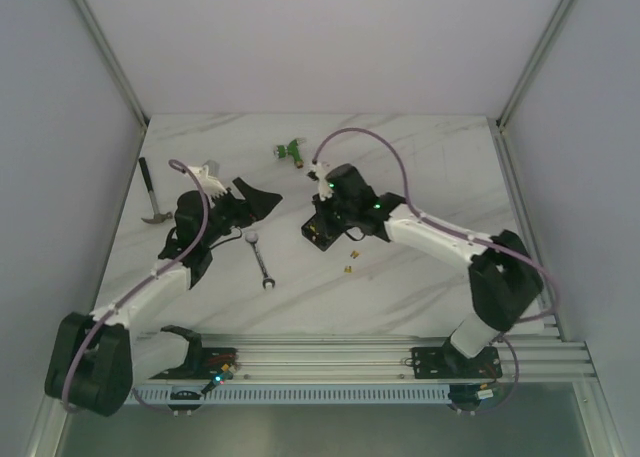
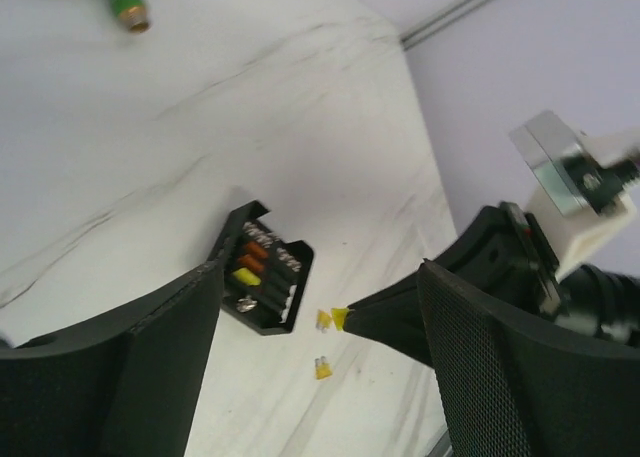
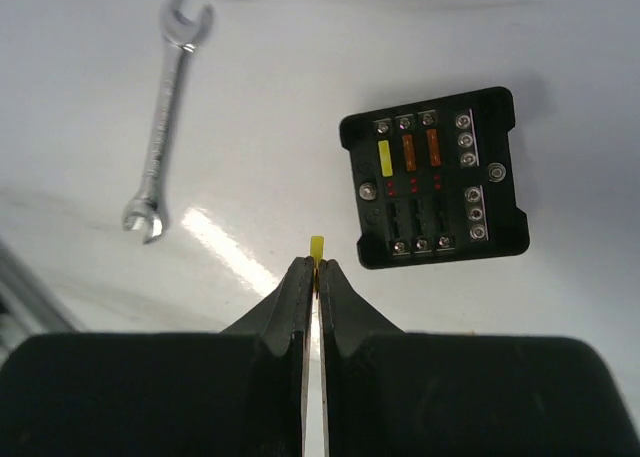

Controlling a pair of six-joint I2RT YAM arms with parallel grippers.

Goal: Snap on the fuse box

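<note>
The black fuse box lies on the marble table, with orange and yellow fuses in its slots; it also shows in the left wrist view (image 2: 265, 312). My right gripper is shut on a small yellow fuse (image 3: 316, 245), held above the table just left of and below the box in its own view. My left gripper (image 1: 257, 193) hangs to the left of the box, its fingers apart with nothing between them. Small loose yellow fuses (image 1: 348, 269) lie in front and to the right of the box.
A wrench (image 1: 261, 262) lies in front of my left gripper, a hammer (image 1: 149, 192) at the far left, and a green tool (image 1: 288, 153) at the back. The right side of the table is clear.
</note>
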